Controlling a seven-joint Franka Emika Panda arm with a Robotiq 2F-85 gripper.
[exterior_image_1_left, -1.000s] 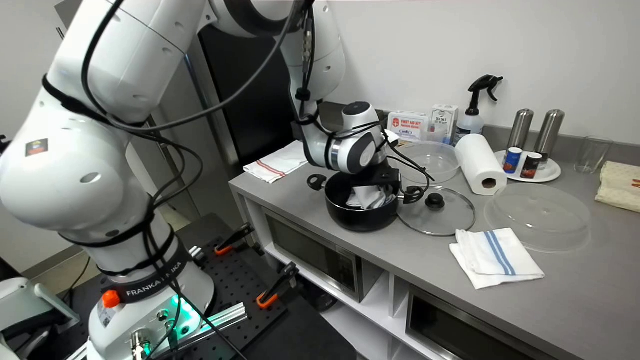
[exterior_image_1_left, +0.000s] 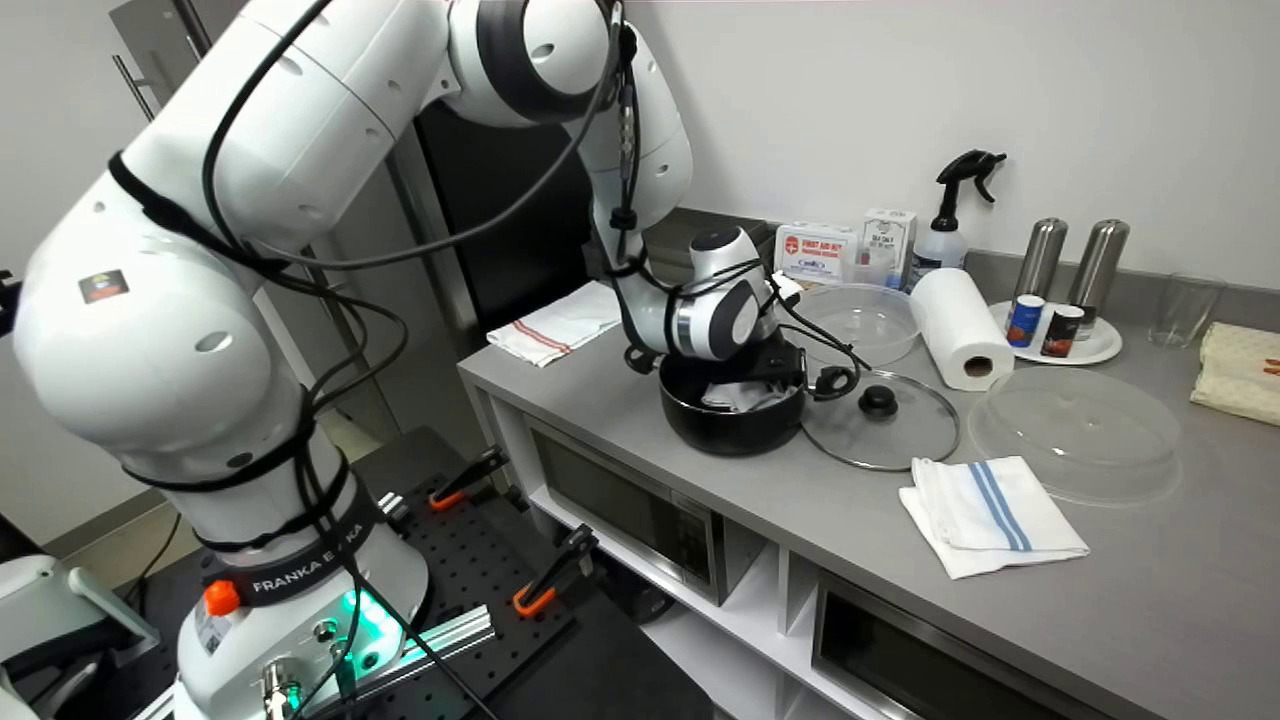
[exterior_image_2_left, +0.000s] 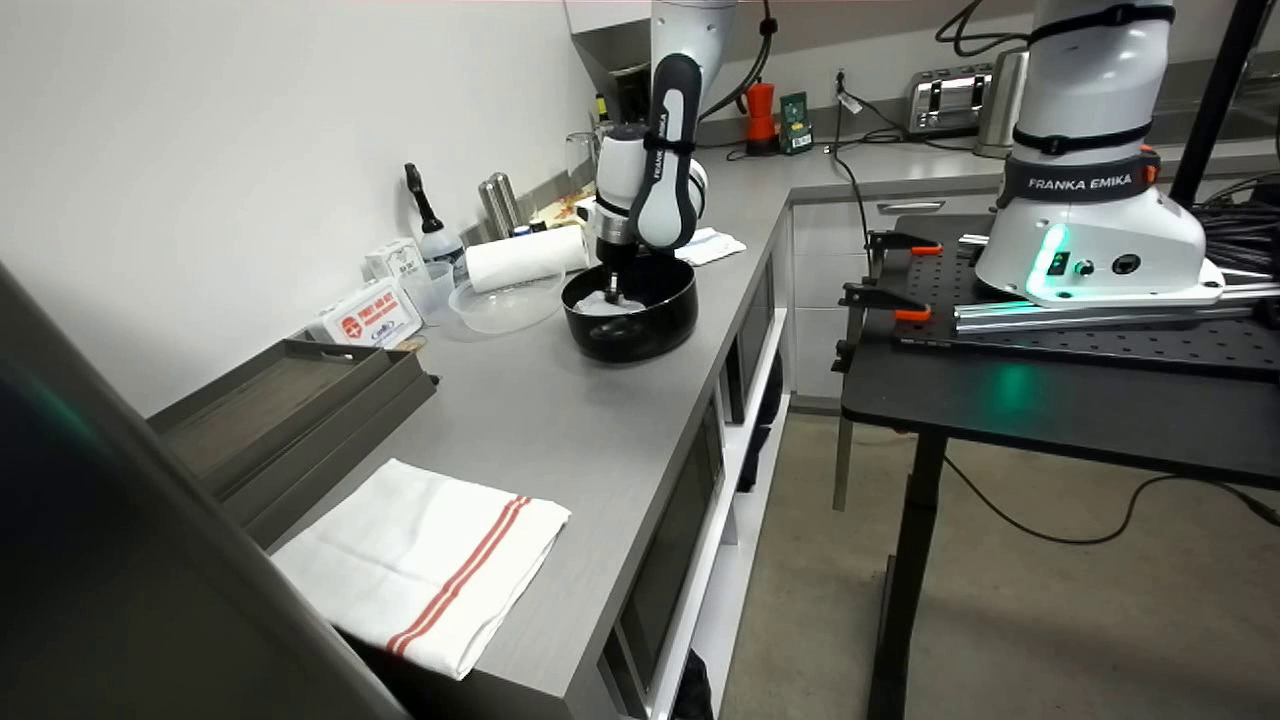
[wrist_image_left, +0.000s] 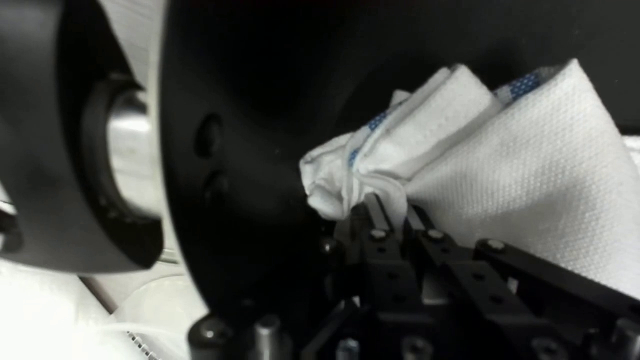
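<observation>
Down inside the black pot (exterior_image_1_left: 734, 430), my gripper is shut on a white cloth with a blue stripe (wrist_image_left: 510, 162). The cloth is bunched between the fingertips and spreads to the right in the wrist view. Part of the cloth (exterior_image_2_left: 608, 305) shows against the pot's inner wall in exterior view 2. The arm's wrist hides much of the pot's opening in exterior view 1. Right beside the pot lies a glass lid (exterior_image_1_left: 879, 420) with a black knob.
A folded blue-striped towel (exterior_image_1_left: 993, 514) and a clear plastic cover (exterior_image_1_left: 1076, 432) lie to the right. Behind are a clear bowl (exterior_image_1_left: 858, 322), a paper towel roll (exterior_image_1_left: 962, 330) and a spray bottle (exterior_image_1_left: 942, 246). A red-striped towel (exterior_image_2_left: 432, 564) lies at the counter's other end, with bare counter between.
My gripper has gone lower into the pot, and less of the cloth shows above the rim. The pot and the lid have shifted slightly to the right.
</observation>
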